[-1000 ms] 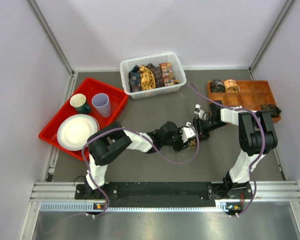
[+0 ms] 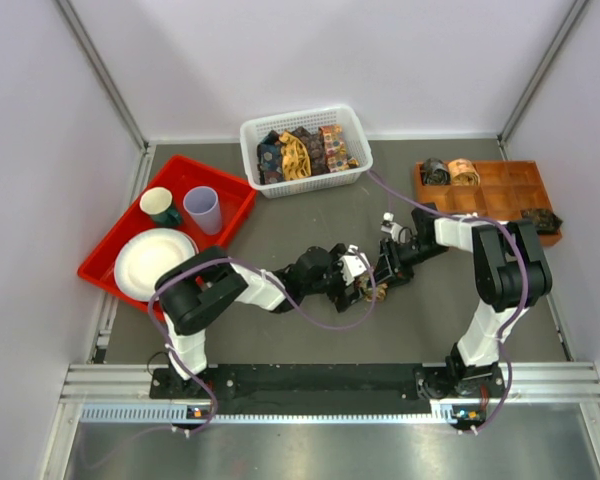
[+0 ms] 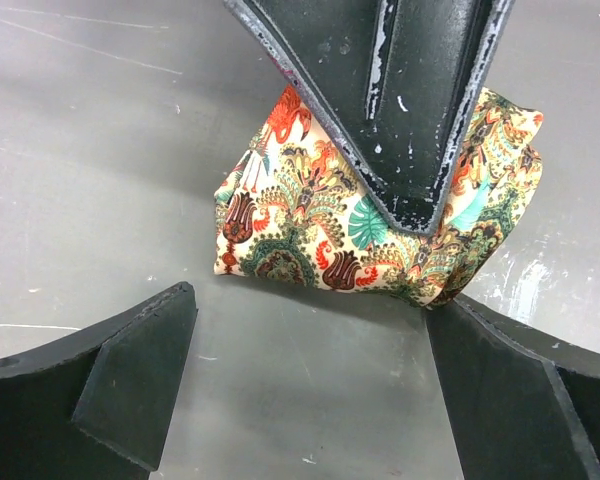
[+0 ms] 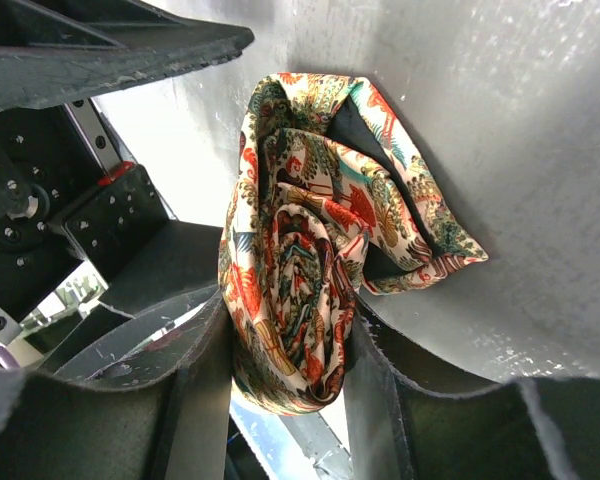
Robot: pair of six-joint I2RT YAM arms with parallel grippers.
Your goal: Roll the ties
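A floral tie (image 3: 310,220), partly rolled up, lies on the grey table between the grippers. In the left wrist view my left gripper stands open, its fingers either side of the near edge of the tie, with a dark finger from the other arm over it. In the right wrist view the coiled end of the tie (image 4: 290,290) sits between the fingertips of my right gripper; whether they grip it is hard to tell.
A white basket (image 2: 260,135) of folded ties is at the back, an orange divided tray (image 2: 520,185) with rolled ties at the right, and a red tray (image 2: 105,265) with plate and cups at the left.
My left gripper has drawn back a little to the left from my right gripper, uncovering more of the tie in the top view. The right arm has also moved a little to the left.
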